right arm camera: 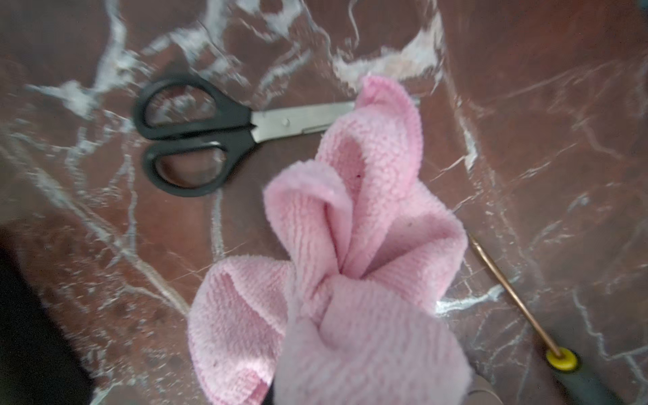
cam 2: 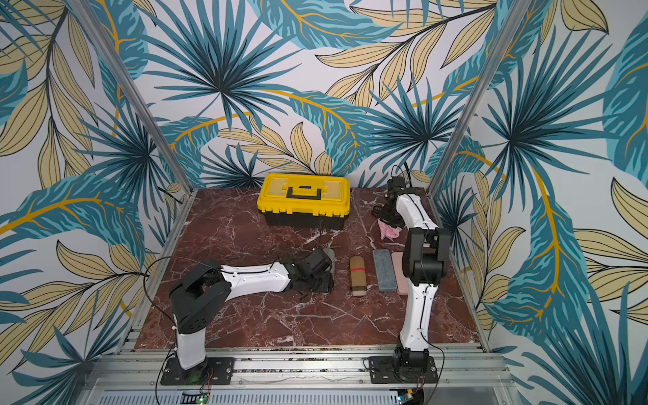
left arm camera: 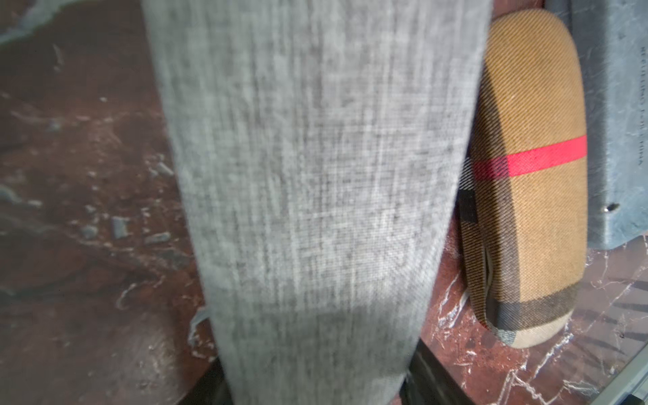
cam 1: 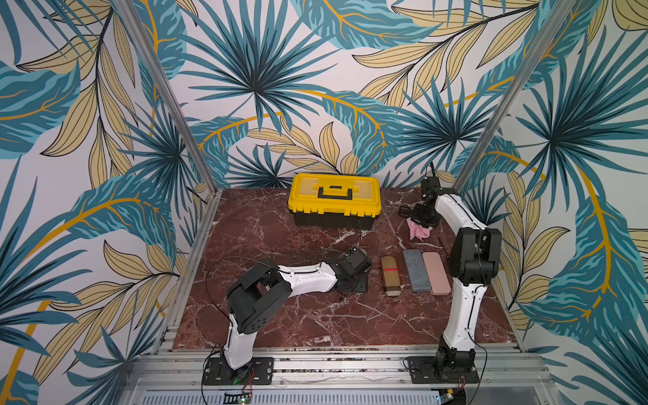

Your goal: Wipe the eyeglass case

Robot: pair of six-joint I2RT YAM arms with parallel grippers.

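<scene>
A long grey fabric eyeglass case (left arm camera: 317,168) fills the middle of the left wrist view. My left gripper is shut on its near end, one finger on each side; in the top left view this gripper (cam 1: 355,270) covers most of the case. At the back right, my right gripper (cam 1: 424,219) is shut on a bunched pink cloth (right arm camera: 378,324). The cloth's folds spread above the marble, and they hide most of the fingers in the right wrist view. The two grippers stand well apart.
Right of the grey case lie a brown plaid case (cam 1: 390,275), a blue-grey case (cam 1: 417,270) and a pink case (cam 1: 436,273). Black-handled scissors (right arm camera: 229,128) and a screwdriver (right arm camera: 519,297) flank the cloth. A yellow-lidded toolbox (cam 1: 334,199) stands at the back.
</scene>
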